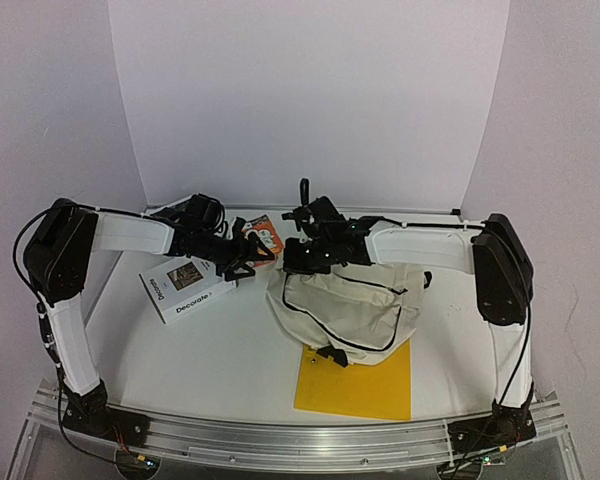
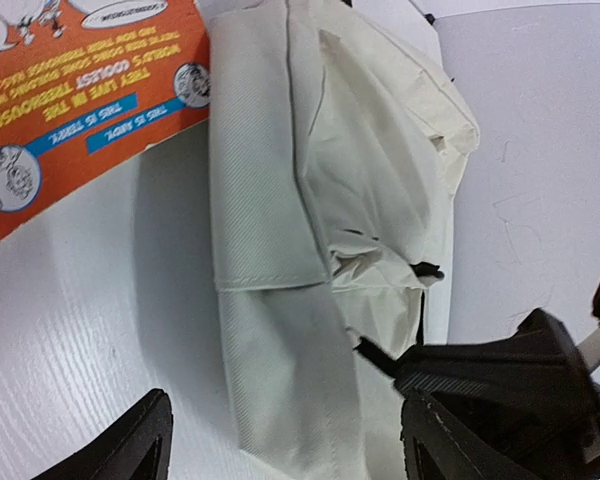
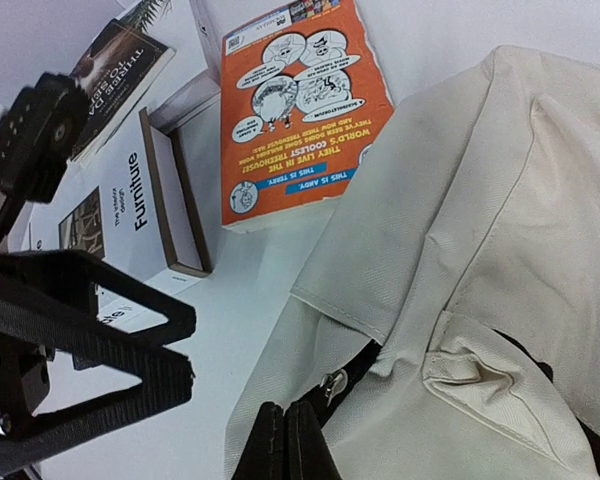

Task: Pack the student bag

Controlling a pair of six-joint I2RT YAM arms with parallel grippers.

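Observation:
The cream bag [image 1: 345,310] lies collapsed on the table, with a dark zipper [image 3: 358,370] along its near-left edge. My right gripper is shut on the zipper's pull, whose metal slider [image 3: 334,382] shows just beyond the fingertips. Open and empty, my left gripper hovers over the bag's left edge, fabric visible between its fingers. Behind it lies an orange book [image 3: 295,115]. A white box-like "Decorate" book [image 1: 188,285] rests at the left, partly under the left arm. A yellow folder [image 1: 355,390] sticks out from beneath the bag's front.
A dark-covered book [image 3: 120,75] lies at the back left, beside the white one. Both grippers are close together above the bag's left end. The table [image 1: 220,360] is clear at front left.

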